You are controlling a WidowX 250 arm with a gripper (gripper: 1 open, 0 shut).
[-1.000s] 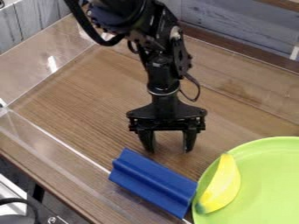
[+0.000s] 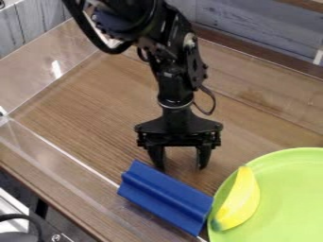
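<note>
The black gripper [image 2: 179, 156] hangs over the wooden table, open, with nothing between its fingers, just behind a blue ridged block [image 2: 164, 198] lying near the front edge. A yellow banana [image 2: 239, 198] rests in a green plate [image 2: 289, 212] at the lower right.
The wooden tabletop [image 2: 89, 109] is clear to the left and behind the gripper. A grey plank wall [image 2: 256, 28] stands at the back. Dark cables and metal parts show beyond the table's edge at the lower left.
The gripper has shifted very slightly; the block, banana and plate have not moved.
</note>
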